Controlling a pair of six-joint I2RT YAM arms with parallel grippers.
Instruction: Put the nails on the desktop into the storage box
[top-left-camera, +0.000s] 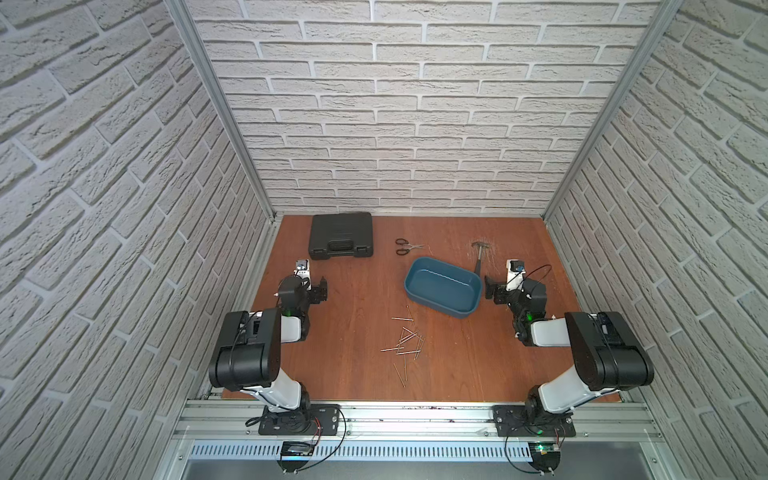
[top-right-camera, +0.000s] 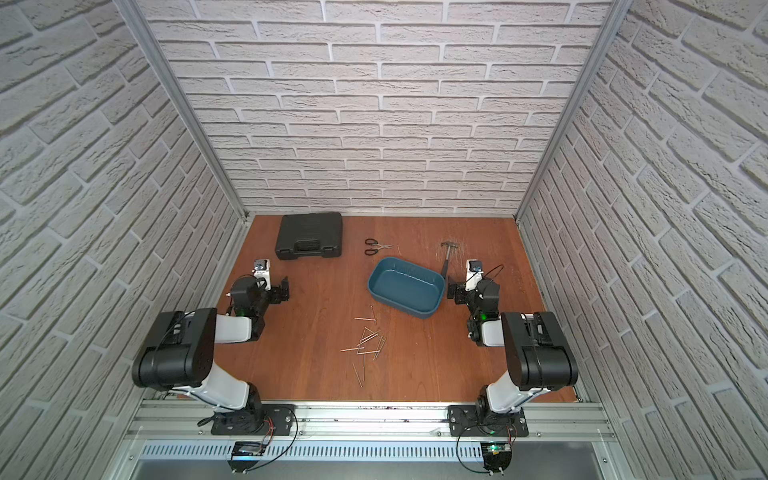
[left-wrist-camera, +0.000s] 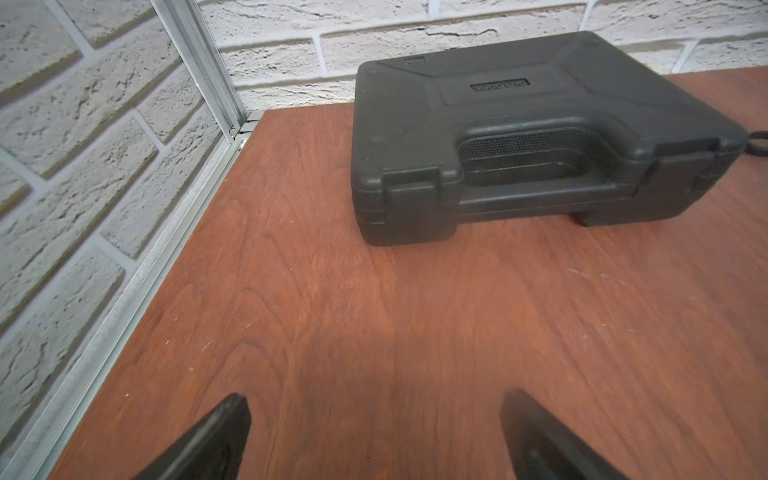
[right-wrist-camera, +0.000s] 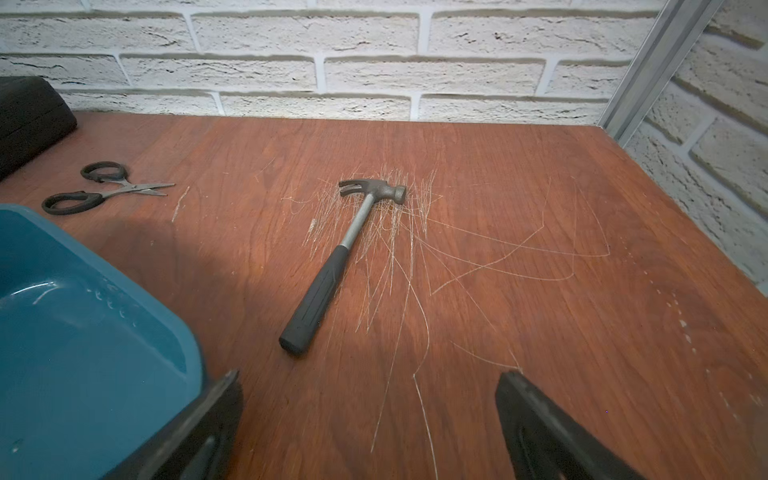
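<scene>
Several thin nails (top-left-camera: 407, 339) lie scattered in a loose, partly crossing cluster on the front middle of the desktop. Behind them and to the right stands a blue open-topped storage box (top-left-camera: 442, 307), turned at an angle; in the top views its floor looks bare. My left gripper is open with only bare wood between its fingers, well to the left of the nails. Over on the right, beside the box's right end, my right gripper is also open and empty. Neither gripper touches a nail.
A closed black case (left-wrist-camera: 520, 96) sits at the back left. Scissors (right-wrist-camera: 108, 188) lie at the back behind the box, and a hammer (right-wrist-camera: 340, 264) rests to the box's right, over scratched wood. Bare desktop spreads left and right of the nails.
</scene>
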